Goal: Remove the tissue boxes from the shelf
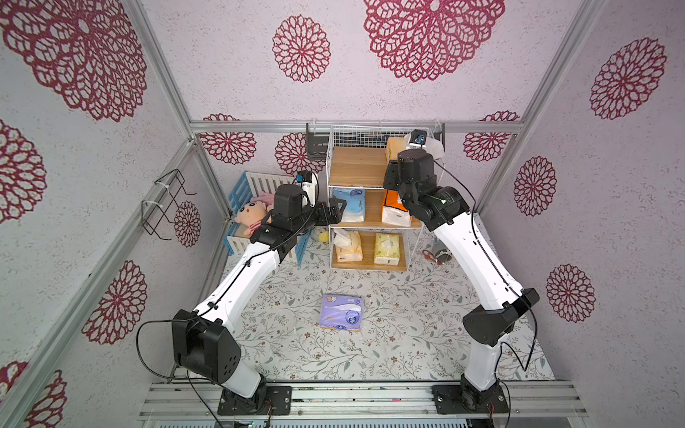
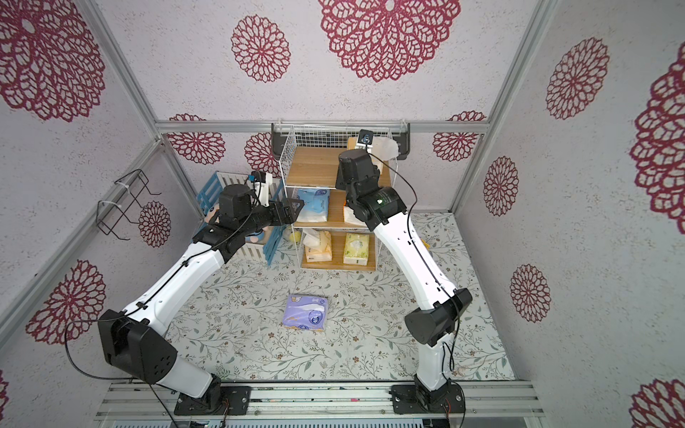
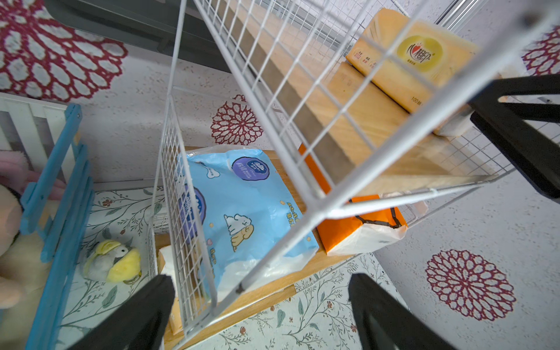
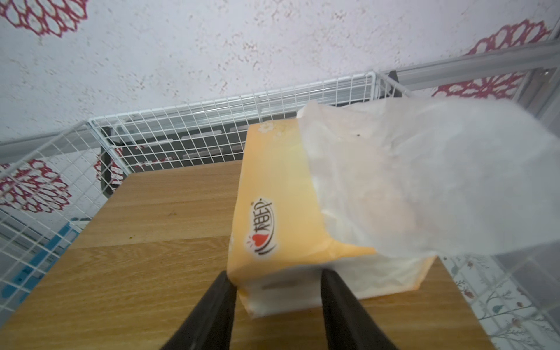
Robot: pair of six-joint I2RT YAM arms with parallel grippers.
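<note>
My right gripper is part open at the top shelf, its fingers at the front lower-left of a yellow tissue pack (image 4: 271, 192) with a tissue sticking out. My left gripper (image 1: 331, 212) is at the shelf's left side; its blurred fingers stand apart in its wrist view, nothing between them but the shelf in view. The middle shelf holds a blue pack (image 3: 245, 215) and an orange pack (image 3: 355, 233). The bottom shelf holds two yellow packs (image 1: 348, 249). A purple pack (image 1: 341, 311) lies on the table before the shelf.
A blue and white crib (image 1: 235, 239) with plush toys stands left of the shelf, a small yellow toy (image 3: 125, 265) beside it. The top shelf's left part is bare. The table front is clear around the purple pack.
</note>
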